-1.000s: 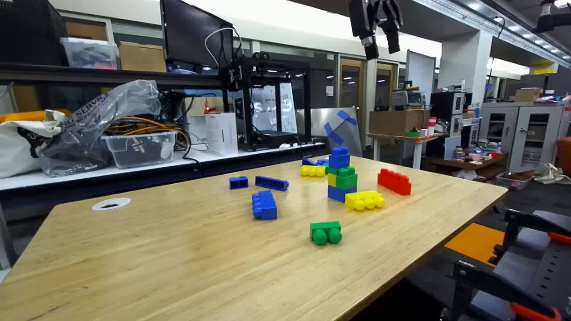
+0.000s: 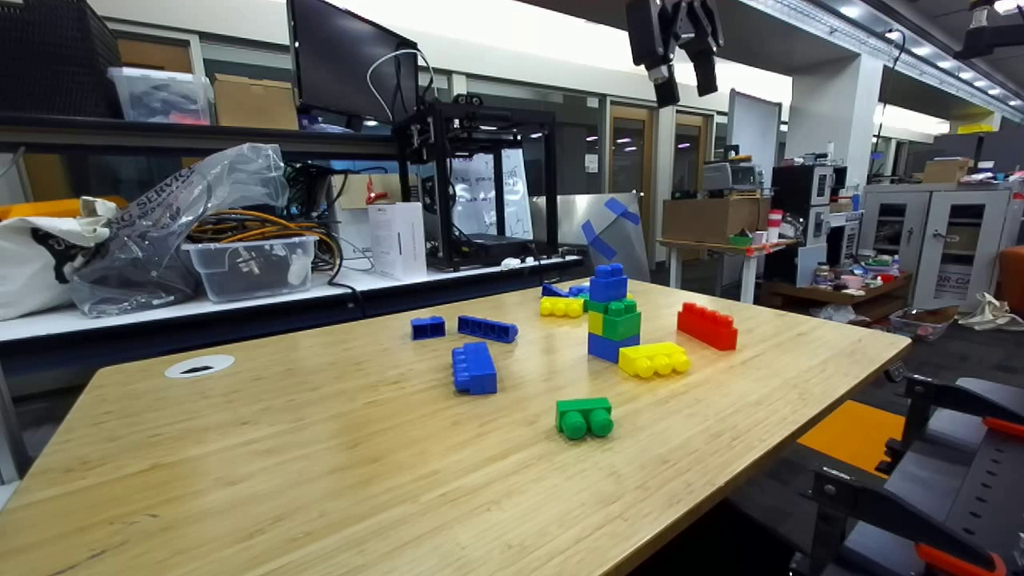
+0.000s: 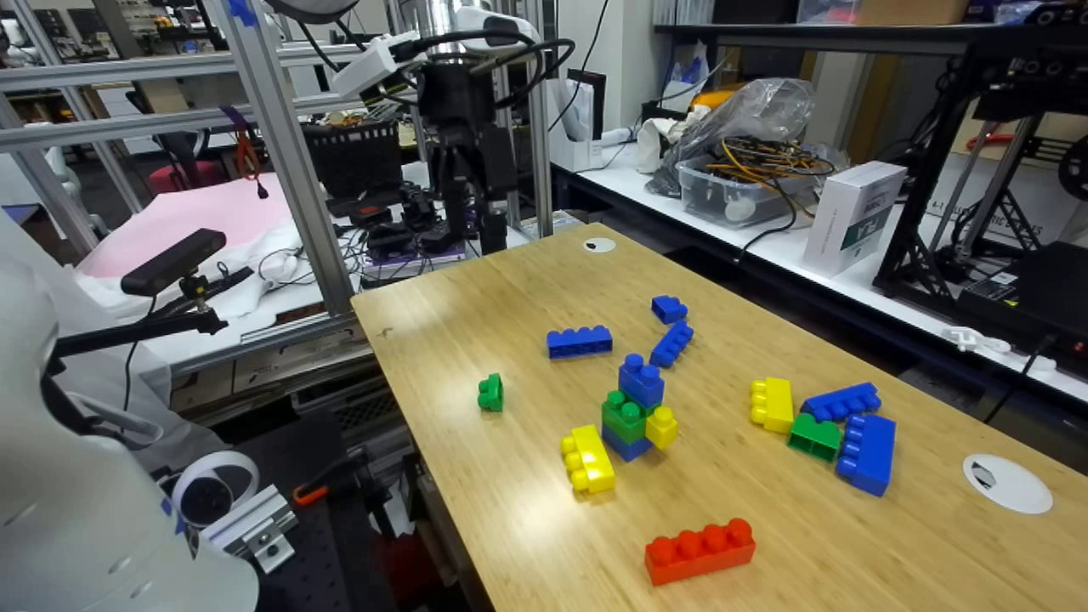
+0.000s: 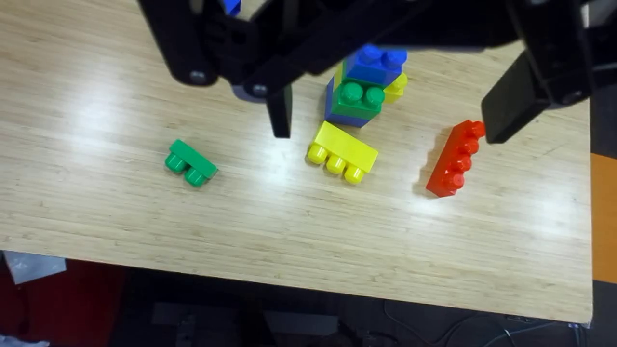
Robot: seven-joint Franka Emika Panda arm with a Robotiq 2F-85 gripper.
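Note:
My gripper (image 2: 687, 94) hangs high above the table, open and empty. From the wrist view, its fingers (image 4: 281, 113) spread wide over the bricks without touching any. A small stack on the table has a blue brick (image 3: 642, 382) on top, a green brick (image 3: 623, 415) and a yellow brick (image 3: 662, 428) in the middle, and a blue base (image 3: 624, 444). Beside the stack lies a yellow brick (image 4: 342, 151) on its side. A red brick (image 4: 454, 159) stands studs up, farther off. On its side near the table's long edge rests a green brick (image 4: 191, 162).
Loose blue bricks (image 3: 579, 342) lie on one side of the stack. Across the table a cluster holds a yellow brick (image 3: 772, 405), a green brick (image 3: 815, 435) and blue ones (image 3: 867, 454). A shelf with bins and a 3D printer (image 2: 480, 182) borders the table (image 2: 288, 451).

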